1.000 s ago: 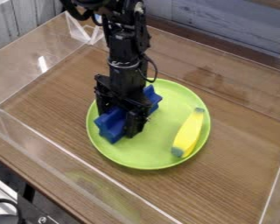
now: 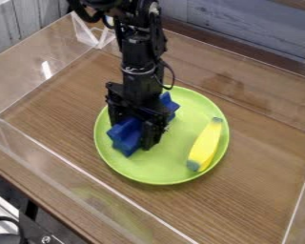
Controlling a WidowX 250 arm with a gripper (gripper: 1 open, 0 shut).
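My black gripper (image 2: pixel 138 119) is lowered over a blue object (image 2: pixel 125 135) on a bright green plate (image 2: pixel 168 164) near the middle of the table. Its fingers hide much of the blue object, so whether they grip it is unclear. A yellow banana-like object (image 2: pixel 206 143) lies on the plate's right side, apart from the gripper.
The wooden table (image 2: pixel 251 191) is clear to the right and left of the plate. Pale boards rise at the back and upper left. A cable and dark items sit beyond the table's lower left edge.
The arm has shifted very slightly at the top; the gripper, blue object, plate and banana look nearly unchanged.
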